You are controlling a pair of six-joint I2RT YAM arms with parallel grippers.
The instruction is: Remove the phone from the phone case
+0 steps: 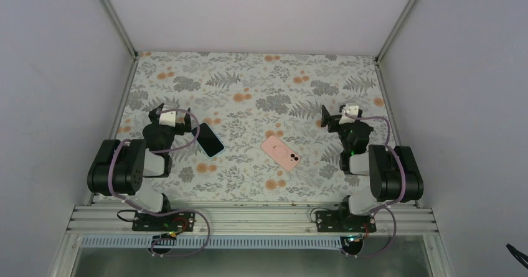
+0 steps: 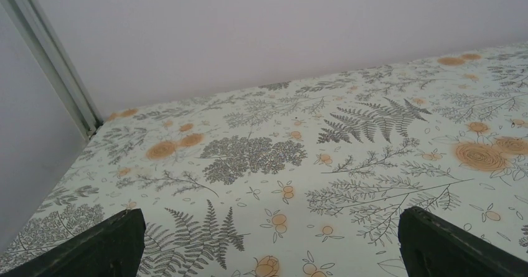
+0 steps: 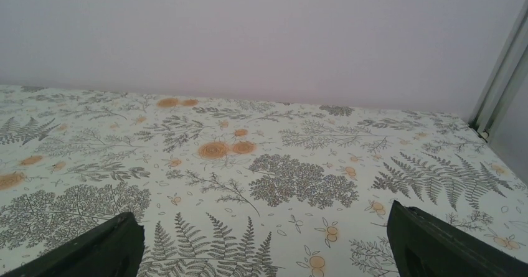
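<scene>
A dark-screened phone (image 1: 208, 140) with a pale blue edge lies face up on the table, just right of my left gripper (image 1: 170, 112). Near the table's middle rests a pink, phone-shaped piece (image 1: 281, 153), its back up, with camera circles at one corner and a ring mark; whether it is a case, a phone or both cannot be told. The two pieces lie apart. In the left wrist view the black fingers (image 2: 115, 246) are wide open on bare table. My right gripper (image 1: 342, 111) is likewise open, well right of the pink piece, nothing between its fingers.
The table (image 1: 249, 183) has a floral cover and is clear around both pieces. White walls (image 1: 261, 15) close off the back and sides. A metal rail (image 1: 268, 210) runs along the front edge, where both arms are mounted.
</scene>
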